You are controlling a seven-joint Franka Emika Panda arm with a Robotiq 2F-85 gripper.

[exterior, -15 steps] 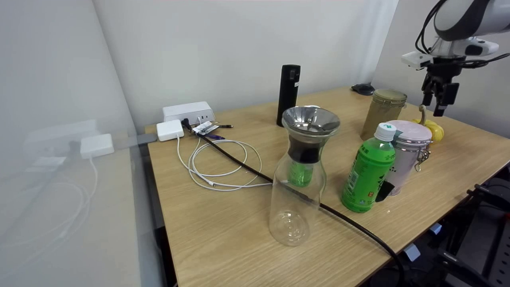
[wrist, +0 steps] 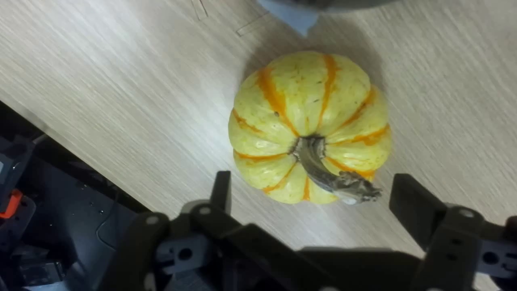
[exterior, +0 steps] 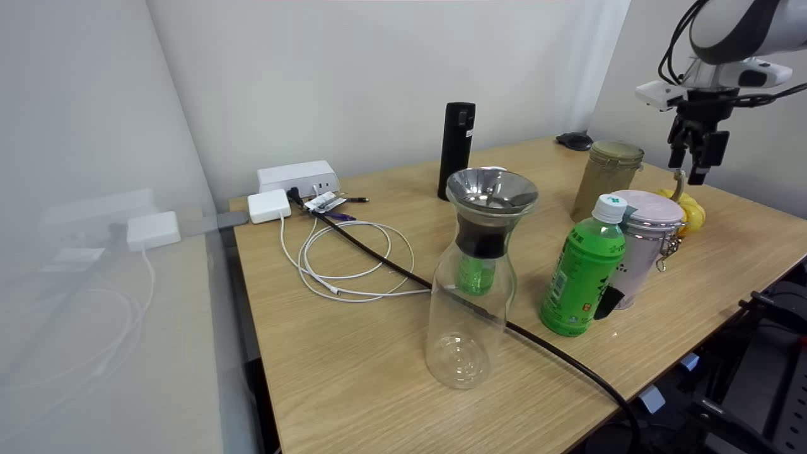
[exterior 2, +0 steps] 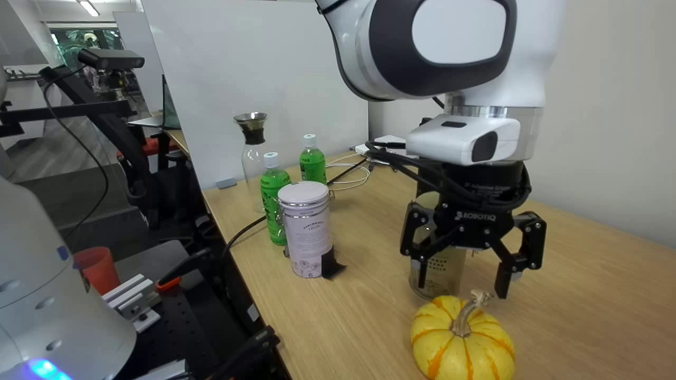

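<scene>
A small yellow pumpkin with orange stripes (wrist: 271, 116) rests on the table, its curved brown stem (wrist: 317, 169) leaning to one side. In exterior view 2 the pumpkin (exterior 2: 462, 348) sits at the bottom right, below my gripper (exterior 2: 462, 282). My gripper is open, with its fingers spread wide. From the wrist, the stem's tip lies across the space between the fingers, while most of the pumpkin's body lies beyond them. In exterior view 1 the gripper (exterior: 685, 173) hangs at the far right, and the pumpkin (exterior: 692, 214) is partly hidden behind a pink canister.
The pink canister (exterior 2: 307, 234), a tan canister (exterior 2: 447, 269), green bottles (exterior: 582, 272) and a glass carafe (exterior: 446, 333) stand on the table. A black cable (exterior: 563, 357) crosses the front edge. Clear tabletop (exterior 2: 589, 291) lies right of the gripper.
In exterior view 1 the pumpkin and its stem have shifted slightly to the right. My gripper has moved very slightly right as well.
</scene>
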